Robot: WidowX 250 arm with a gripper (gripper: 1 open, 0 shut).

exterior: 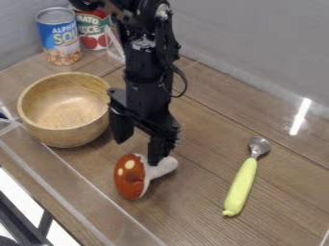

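My black gripper (140, 135) hangs in the middle of the view, its two fingers spread apart and pointing down. Just below it a toy mushroom (130, 176) with a red, pale-spotted cap and a white stem lies on its side on the wooden table. The gripper's right finger is close above the stem; whether it touches cannot be told. A tan wooden bowl (40, 104) stands to the left of the gripper.
A yellow-green handled utensil (241, 183) with a metal end lies at the right. A soup can (60, 36) and a sauce can (95, 29) stand at the back left. The table (257, 106) is clear at the back right.
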